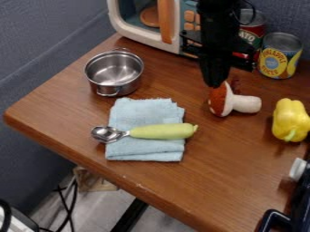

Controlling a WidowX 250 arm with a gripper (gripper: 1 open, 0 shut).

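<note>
My black gripper [216, 72] hangs just above a toy mushroom [240, 102] with a white stem and red-orange cap, lying on its side on the wooden table [121, 195]. The fingertips are at or near the top of the cap; whether they touch it or are open I cannot tell.
A steel pot [114, 72], a light blue towel [145, 154] with a scoop [164, 131] on it, a yellow pepper [289, 120], cans [278, 56], a toy microwave [150, 18] at the back, and black objects [285, 213] at the right edge are in view. The front-left table is clear.
</note>
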